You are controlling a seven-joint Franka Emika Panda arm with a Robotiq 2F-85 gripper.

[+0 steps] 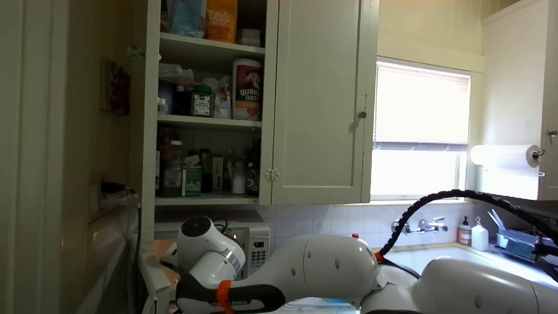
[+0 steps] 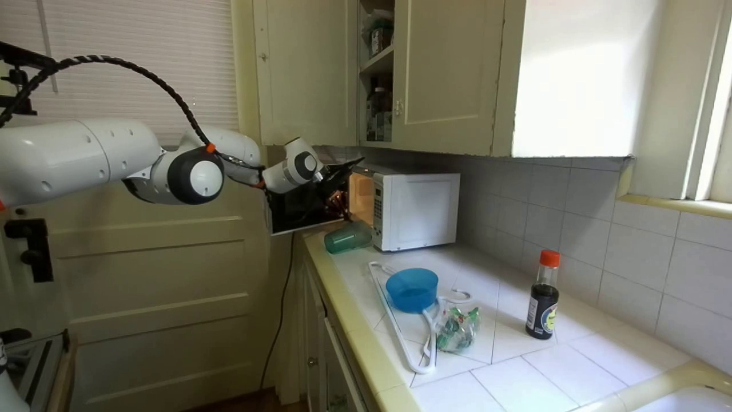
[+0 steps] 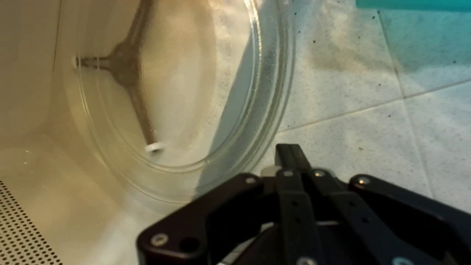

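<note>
My gripper is shut, its dark fingertips together and nothing visible between them. In the wrist view it points down over the microwave's front edge, beside the clear glass turntable (image 3: 269,95). The white microwave (image 2: 418,209) stands on the counter with its dark door (image 2: 295,209) swung open. In exterior view 2 my hand is at the opening, partly lost against the door. A green translucent cup (image 2: 347,237) lies on its side on the counter before the microwave. Exterior view 1 hides the fingers behind the arm.
A blue bowl (image 2: 412,289), a white hanger-like frame (image 2: 394,326), a crumpled green-and-clear wrapper (image 2: 458,328) and a red-capped sauce bottle (image 2: 543,298) occupy the counter (image 2: 528,384). Cabinets (image 2: 449,68) hang above the microwave. Bare tile lies around the bottle.
</note>
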